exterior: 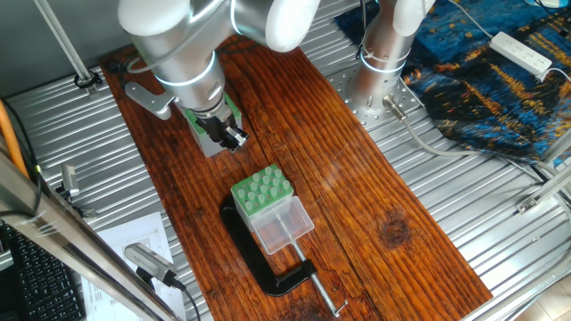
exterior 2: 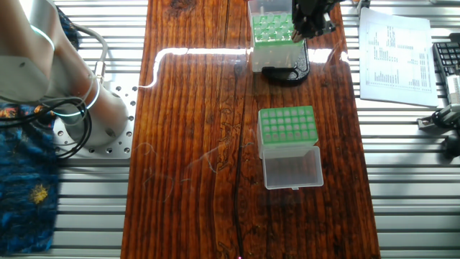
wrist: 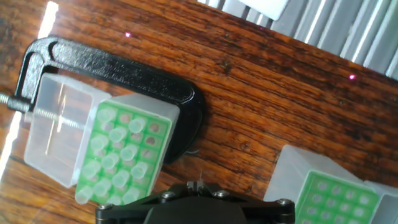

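My gripper [exterior: 235,139] hangs above the table between two green-topped boxes. In the wrist view, the gripper looks shut, its fingertips together at the bottom edge and nothing visible between them. One box, the clamped tip rack [wrist: 118,155], carries several translucent tips standing in its green top, with a few holes bare at one end. A second rack [exterior 2: 287,124] has a green top of holes with no tips sticking up; exterior view 1 shows it partly hidden behind the gripper. Both racks have clear lids hinged open.
A black C-clamp [exterior: 253,254] lies round the tipped rack, its screw running under the open lid [exterior: 284,225]. Bare wood [exterior: 357,196] spreads over the right side of the table. A robot column [exterior: 375,76] stands at the far edge, and paper [exterior 2: 397,57] lies off the board.
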